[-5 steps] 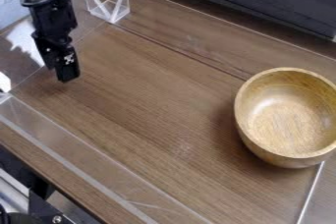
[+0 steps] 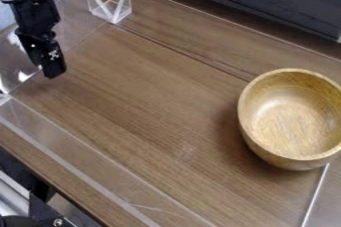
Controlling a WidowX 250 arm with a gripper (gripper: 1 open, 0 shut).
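Observation:
My black gripper (image 2: 46, 60) hangs at the far left of the camera view, low over the wooden table (image 2: 147, 121) near its left edge. Its fingers are small and dark, and I cannot tell whether they are open or shut. A pale wooden bowl (image 2: 290, 121) sits on the right part of the table.
A clear plastic V-shaped holder (image 2: 112, 6) stands at the back left. A dark panel runs along the back right. Clear plastic strips lie along the left edge. The middle of the table is clear.
My gripper has moved left and slightly up in the view, away from the middle of the table. The bowl and holder have not moved.

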